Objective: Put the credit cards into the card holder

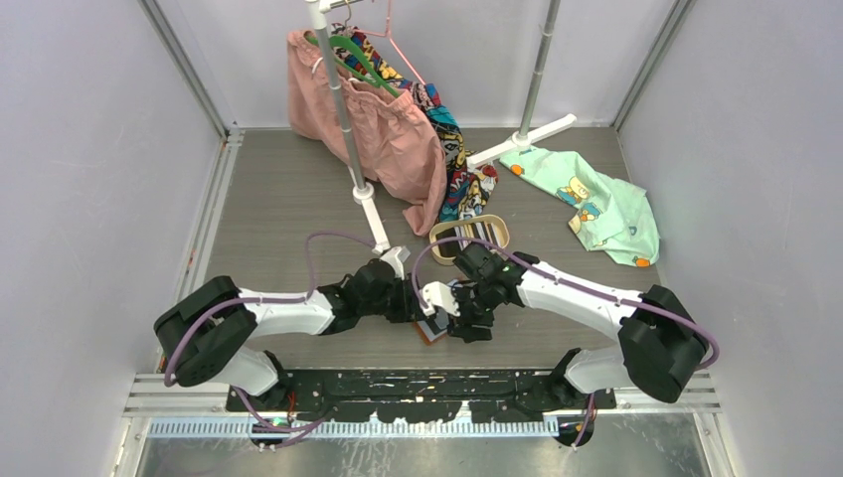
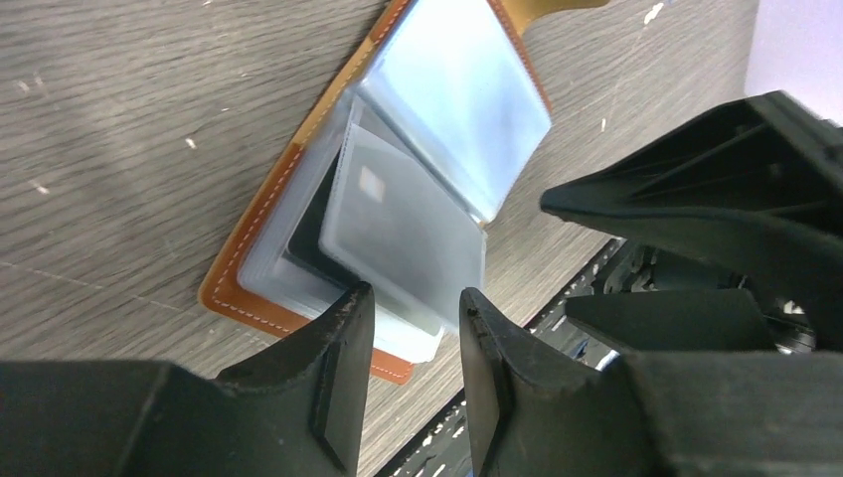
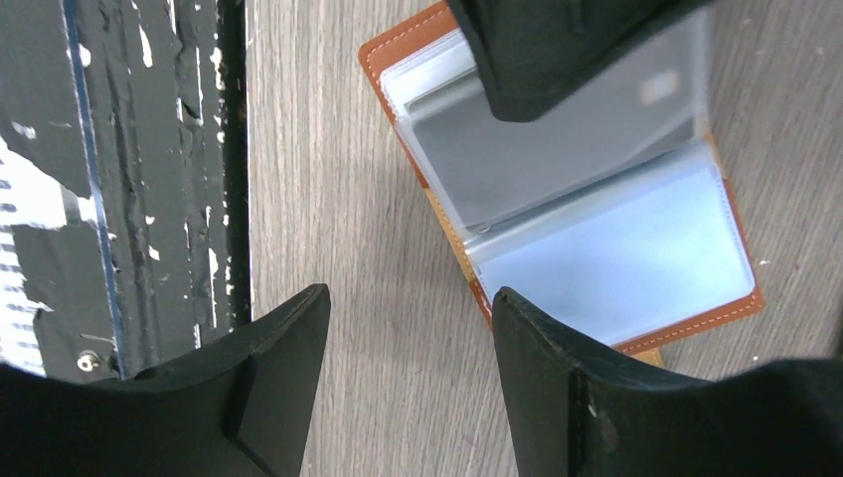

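Note:
The card holder (image 2: 260, 231) lies open on the table between my two arms, brown with stitched edges. A clear sleeve (image 2: 403, 214) is lifted at one side, and a dark edge shows beneath it; whether that is a card I cannot tell. In the left wrist view my left gripper is part open at the sleeve's near corner, its fingers apart. My right gripper is open beside the holder, with bare table between its fingers. Cards (image 1: 475, 235) stand in a beige oval container behind the arms.
A clothes rack with pink trousers (image 1: 368, 129) and patterned cloth stands at the back. Green cloth (image 1: 596, 204) lies at the back right. Purple cables (image 1: 596, 291) loop over both arms. The table left of the rack is clear.

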